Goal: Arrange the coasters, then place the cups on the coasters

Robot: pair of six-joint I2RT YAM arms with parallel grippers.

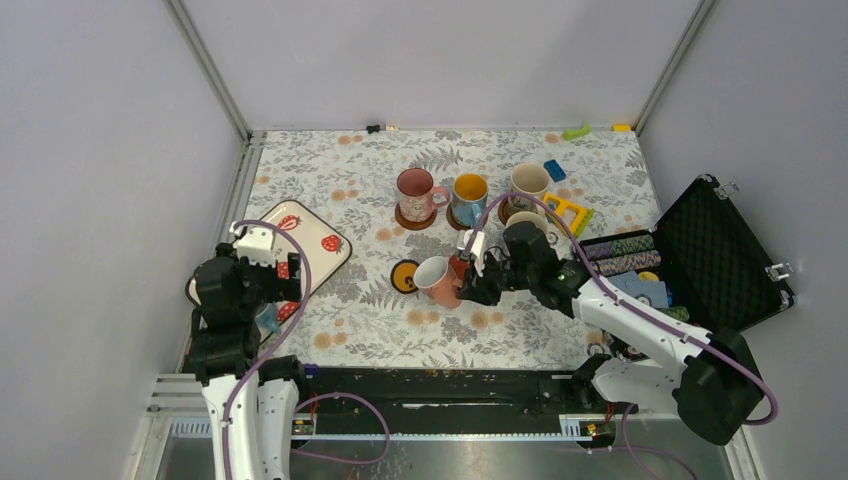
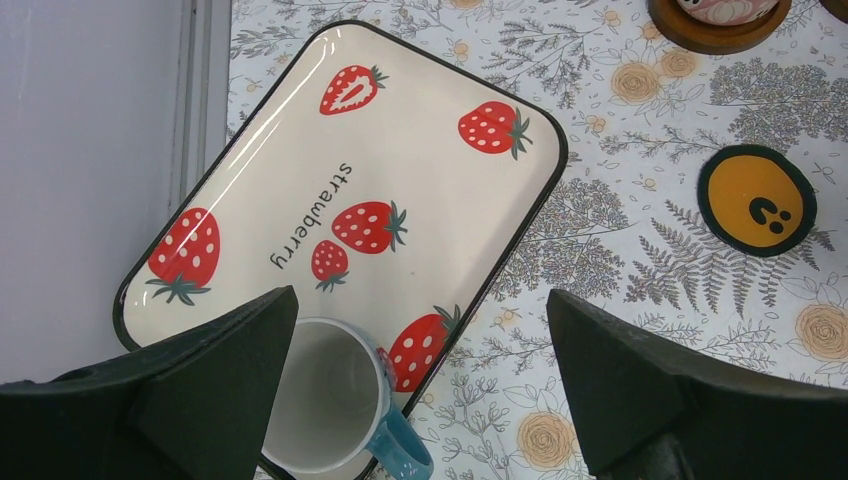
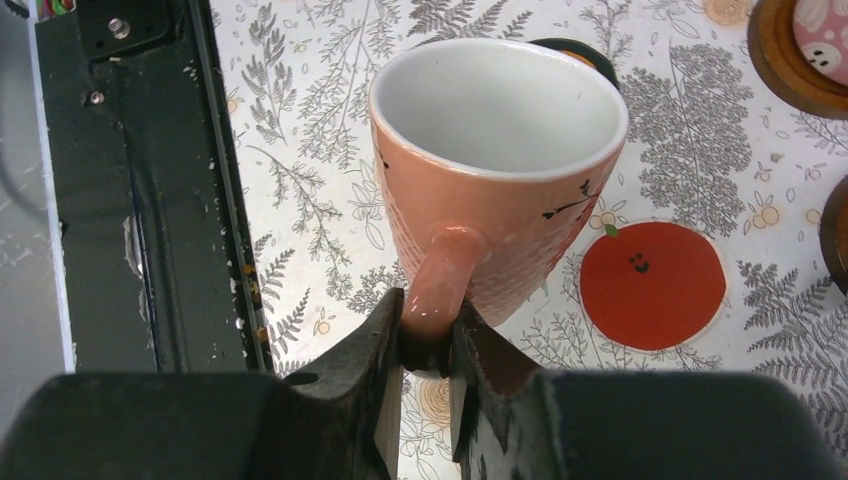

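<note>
A salmon-pink cup (image 3: 480, 190) with a white inside is held by its handle, my right gripper shut on it. From above, the tilted cup (image 1: 438, 281) shows just right of the yellow, dark-rimmed coaster (image 1: 404, 276). Next to the cup in the right wrist view lies a red apple coaster (image 3: 652, 286). Whether the cup's base touches the table cannot be told. Over the strawberry tray (image 2: 430, 180) my left gripper stands open; a white cup with a blue handle (image 2: 330, 400) sits on the tray below it.
Along the back, a pink mug (image 1: 416, 194), a blue mug with a yellow inside (image 1: 468, 198) and a cream mug (image 1: 529, 182) rest on wooden coasters. Another light cup (image 1: 527, 222) stands near the right arm. An open black case (image 1: 735, 265) lies at the right. Front-centre table is clear.
</note>
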